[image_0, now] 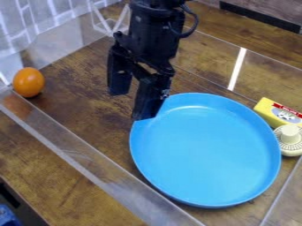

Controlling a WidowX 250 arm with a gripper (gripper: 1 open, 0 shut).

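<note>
The black robot arm comes down from the top centre of the camera view, with its gripper (132,97) over the wooden board near the left edge of a large blue plate (203,157). The gripper's fingers are dark and partly overlap, so their exact spread is hard to see; nothing held shows between them. An orange round object (28,80) lies at the left.
At the right, a yellow box (278,112) and a cream round knob-like object (289,139) sit beside the plate. Transparent walls border the board at left and lower left. Bare wood shows behind the arm.
</note>
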